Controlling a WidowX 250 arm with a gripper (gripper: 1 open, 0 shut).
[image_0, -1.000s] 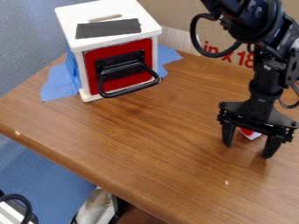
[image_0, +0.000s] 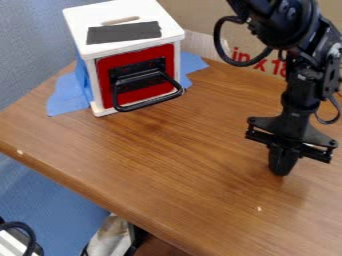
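Observation:
My black gripper (image_0: 283, 160) is low over the right side of the wooden table, fingers pointing down to the surface. Its fingers overlap in this view, and the red-and-white object seen there earlier is hidden, so what lies between them cannot be made out.
A white toy oven (image_0: 127, 30) with a red front and black handle (image_0: 144, 100) stands at the back left on blue paper (image_0: 67, 98). A cardboard box (image_0: 203, 22) is behind. The middle and front of the table (image_0: 147, 170) are clear.
The gripper has closed, its fingers now together over where the small red-and-white object was, which is now covered.

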